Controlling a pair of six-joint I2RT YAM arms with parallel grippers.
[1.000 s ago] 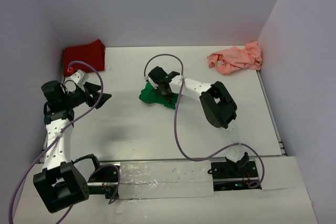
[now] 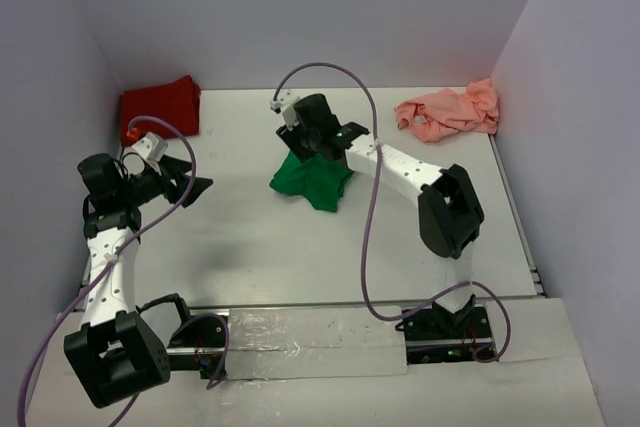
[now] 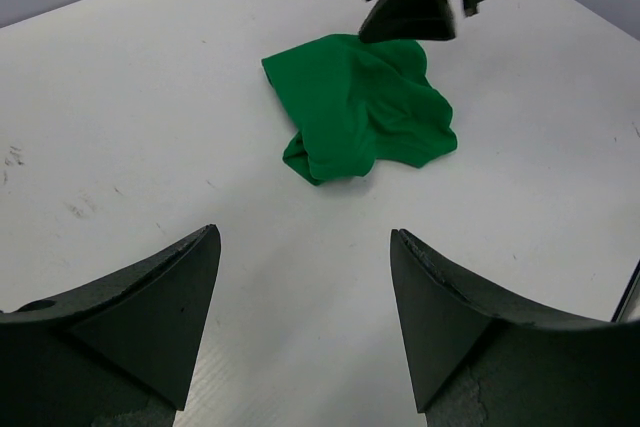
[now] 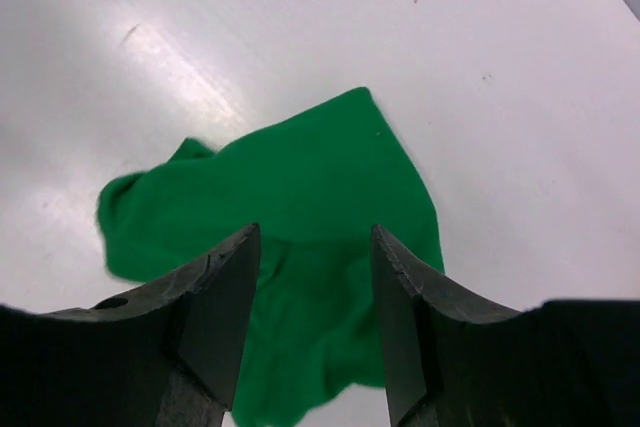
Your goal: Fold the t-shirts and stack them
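A green t-shirt (image 2: 310,187) lies loosely bunched in the middle of the table; in the left wrist view the same cloth (image 3: 360,107) has folded-over corners. My right gripper (image 2: 290,135) hangs above it, and in the right wrist view its fingertips (image 4: 240,252) are apart over the cloth (image 4: 320,167), with nothing seen held. My left gripper (image 2: 190,182) stands open at the left side with only bare table between its fingers. A folded red t-shirt (image 2: 158,107) lies at the back left, and a crumpled pink t-shirt (image 2: 445,115) at the back right.
The white table (image 2: 230,247) is clear in front of the green cloth and between it and the red one. Walls enclose the back and both sides. Purple cables loop over both arms.
My right gripper has risen off the green t-shirt and shifted toward the back, uncovering more of it; the cloth stays on the table. The left arm has not moved.
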